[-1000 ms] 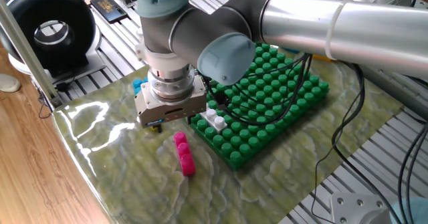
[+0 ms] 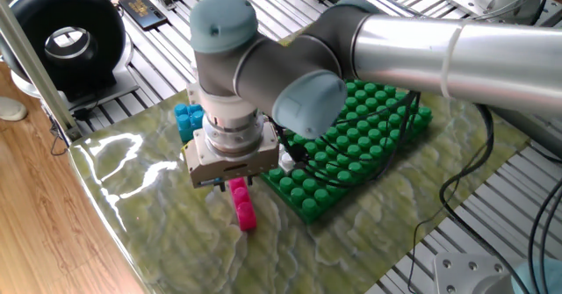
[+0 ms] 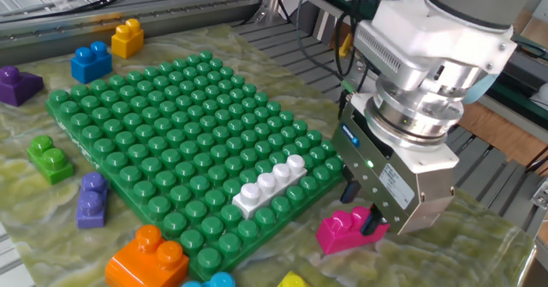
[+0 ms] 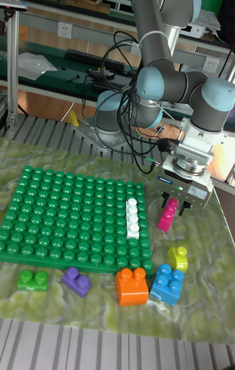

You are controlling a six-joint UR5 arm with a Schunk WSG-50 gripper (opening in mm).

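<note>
A long pink brick [image 2: 243, 208] lies on the mat beside the green baseplate [image 3: 64, 107]. My gripper [image 4: 174, 205] is above one end of this brick with its fingers open. In exterior view 3 its fingers [image 4: 184, 210] stand apart, one on each side of the brick's far end. Exterior view 2 has one of the fingers [image 3: 373, 222] in front of the pink brick; whether it touches cannot be told. A row of white studs, the white brick [image 4: 132, 220], sits on the baseplate near the edge closest to the gripper.
Along the baseplate's near side in exterior view 3 lie a green brick [image 4: 32, 280], a purple brick [image 4: 76, 282], an orange brick [image 4: 131, 288], a blue brick [image 4: 167, 285] and a yellow brick [image 4: 178, 258]. More bricks, including a yellow-orange one [image 3: 128, 39], lie beyond the baseplate.
My gripper has moved toward the pink brick over the last second, and now covers its far end. The pink brick has not visibly moved.
</note>
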